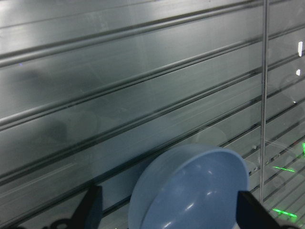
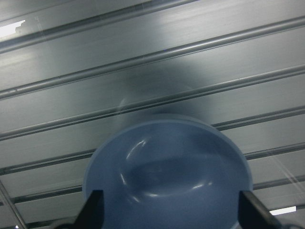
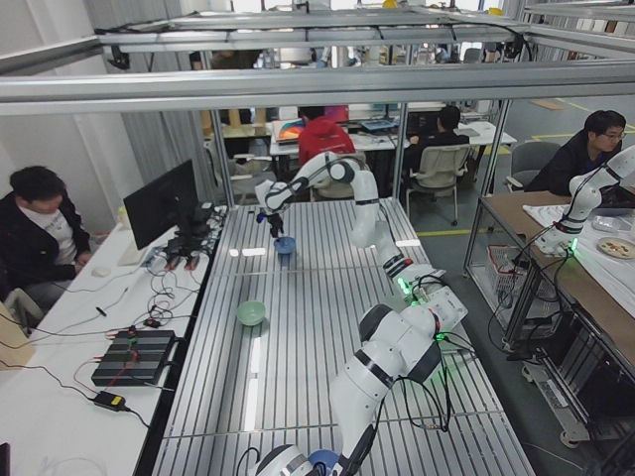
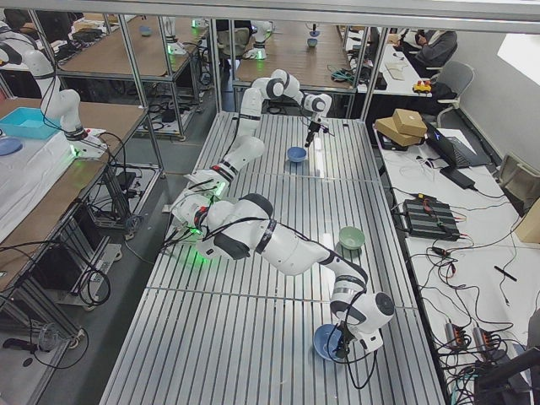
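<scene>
A blue bowl (image 4: pixel 326 342) sits on the slatted table under my left gripper (image 4: pixel 346 344); in the left wrist view that bowl (image 1: pixel 190 195) lies between and beyond the open fingertips. At the far end, my right gripper (image 3: pixel 278 234) is over a second blue bowl (image 3: pixel 286 248). The right wrist view has this bowl (image 2: pixel 167 167) framed between widely spread fingertips, with nothing visibly gripped. A green bowl (image 3: pixel 250 313) stands upright between the two blue ones, clear of both grippers.
A side bench (image 4: pixel 456 278) with electronics and cables runs along the slatted table, and metal frame posts surround it. The table's middle around the green bowl is largely free. My arms reach across from their shared mount.
</scene>
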